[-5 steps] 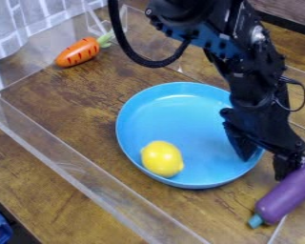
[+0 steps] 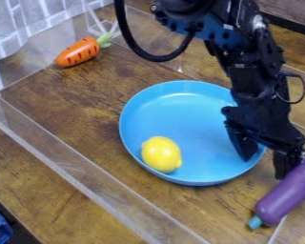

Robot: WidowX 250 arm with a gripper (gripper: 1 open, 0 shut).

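Observation:
My gripper (image 2: 263, 148) hangs low over the right side of a blue plate (image 2: 181, 114), its black fingers down by the plate's right rim, open. A yellow lemon-like toy (image 2: 160, 153) lies at the plate's front left. Just in front of the gripper, right of the plate, lies a purple eggplant toy (image 2: 285, 195) with a teal tip. Whether a finger touches it I cannot tell.
An orange carrot toy (image 2: 81, 51) lies at the back left on the wooden table (image 2: 60, 124). The table's left middle is clear. Clear strips edge the front and back left.

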